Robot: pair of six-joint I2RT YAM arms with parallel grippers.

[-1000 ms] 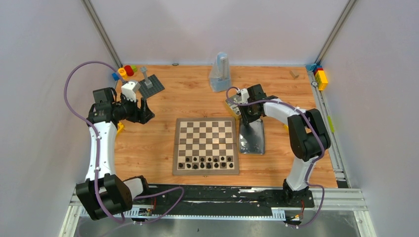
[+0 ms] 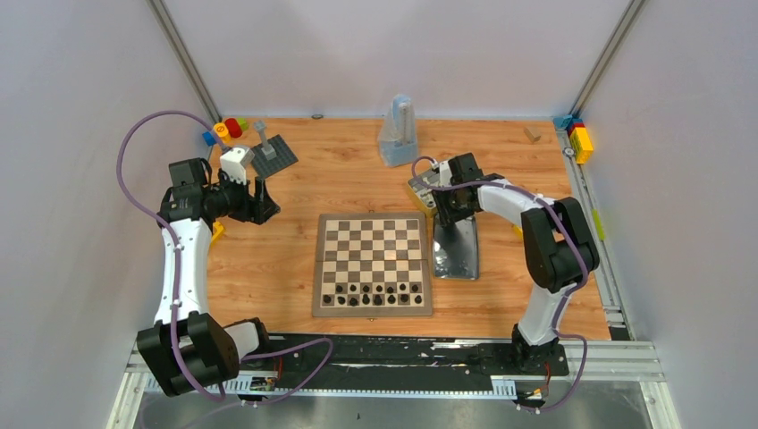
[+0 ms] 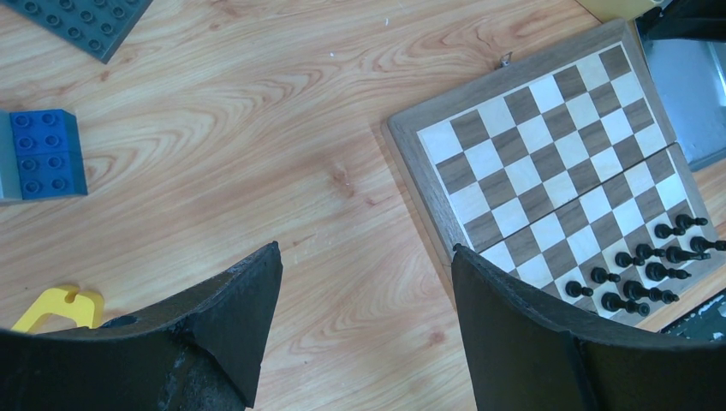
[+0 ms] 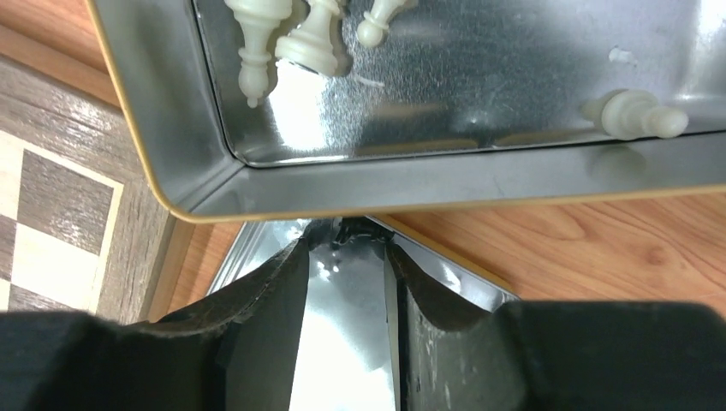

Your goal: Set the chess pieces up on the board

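Two rows of black chess pieces (image 2: 378, 299) stand along the near side of the chessboard (image 2: 373, 237); its other squares are bare. White pieces (image 4: 633, 115) lie loose in a metal tin (image 4: 462, 184) right of the board's far corner. My right gripper is partly open over the far end of a second, shallow metal tray (image 4: 330, 360), just outside the tin's near wall. A black chess piece shows between its fingertips. Far from the board on the left, my left gripper hangs open above bare wood, holding nothing.
Behind the board stands a clear plastic container (image 2: 399, 138). A grey brick plate (image 2: 273, 156) and coloured blocks (image 2: 231, 128) sit at the back left, and a yellow piece (image 3: 64, 306) lies near the left gripper. Wood between the left arm and the board is free.
The left arm and the board's pieces hold still.
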